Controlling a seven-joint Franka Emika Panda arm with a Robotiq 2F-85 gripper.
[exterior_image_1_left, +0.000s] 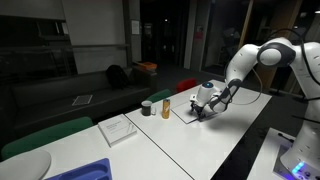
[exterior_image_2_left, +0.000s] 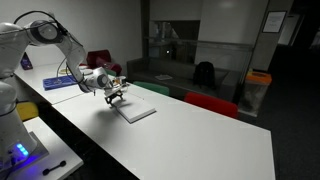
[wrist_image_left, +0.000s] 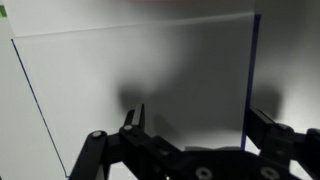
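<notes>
A flat white board or box with thin blue edges fills much of the wrist view. It lies on the white table, and the same kind of flat white piece shows under the arm in exterior view 2. My gripper is low over its near part, with its dark fingers spread wide. The right finger is close to the blue right edge; whether it touches cannot be told. Nothing shows between the fingers. In exterior view 1 the gripper is small and points down at the table.
To the left in exterior view 1 stand an orange-brown can, a dark mug, a white box and a blue tray. Chairs and a sofa line the table's far side. The right of the table is bare in exterior view 2.
</notes>
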